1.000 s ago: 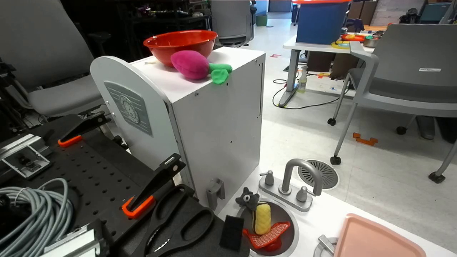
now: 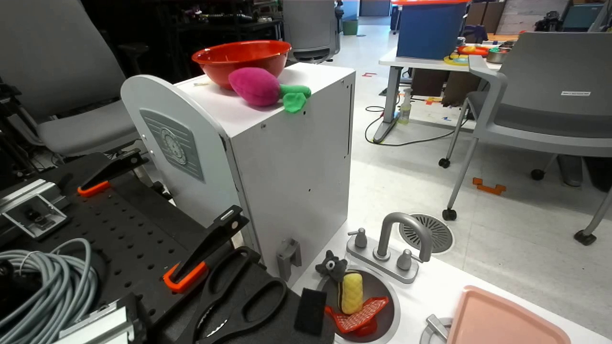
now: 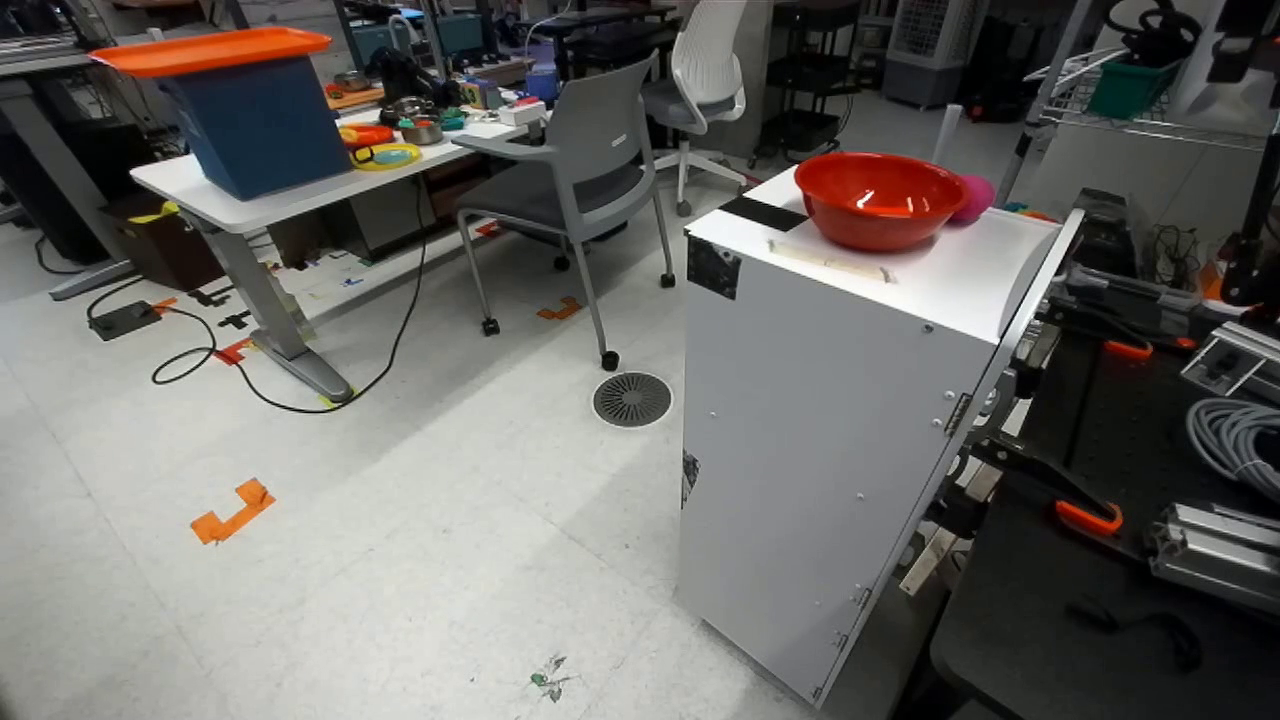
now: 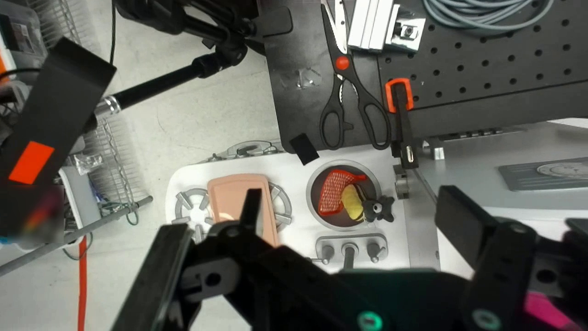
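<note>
My gripper stands open in the wrist view, its two dark fingers wide apart and nothing held between them; neither exterior view shows it. Well below lies the toy sink (image 4: 313, 216), holding a red mesh piece (image 4: 333, 193), a yellow plush piece (image 4: 351, 202) and a small dark grey plush (image 4: 379, 209) that leans over the rim. On top of the white cabinet (image 2: 287, 166) rests a red bowl (image 2: 241, 57), with a magenta plush vegetable (image 2: 255, 87) with green leaves lying beside it. A pink tray (image 4: 242, 193) covers part of the stove rings right of the sink.
Black scissors (image 4: 342, 94) and an orange-tipped clamp (image 4: 405, 124) lie by the sink on the dark table (image 4: 463, 88). A grey faucet (image 2: 404, 229) rises at the sink's edge. Coiled grey cable (image 2: 63, 292) occupies the table's near side.
</note>
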